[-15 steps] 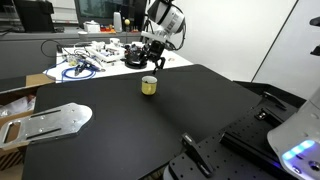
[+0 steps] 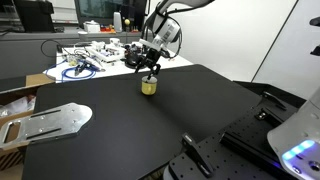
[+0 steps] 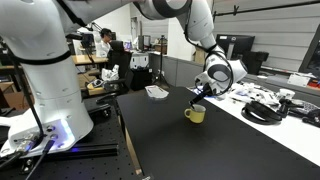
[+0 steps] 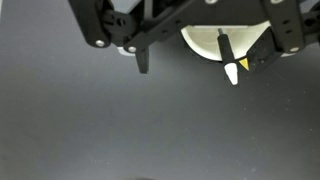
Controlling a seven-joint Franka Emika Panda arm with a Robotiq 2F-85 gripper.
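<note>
A yellow mug (image 2: 149, 86) with a pale inside stands upright on the dark table; exterior view 2 shows its handle on the left side of the mug (image 3: 196, 115). Just above the rim is my gripper (image 3: 198, 98), its fingers open. In the wrist view the gripper has its fingers well apart, one over the dark table and the other by the mug's white inside (image 4: 205, 42). A dark, pen-like thing with a white tip (image 4: 231, 73) shows at the mug, beside a small yellow piece. Whether the fingers touch anything cannot be told.
A silver plate-like object (image 2: 47, 123) lies on the table's left part. Blue cables (image 2: 78, 70) and other gear sit behind the table. Around the mug the tabletop (image 2: 115, 130) is clear.
Over the last second my gripper has come down and slightly left, in exterior view 1, closer to the mug's rim. The mug stands where it was.
</note>
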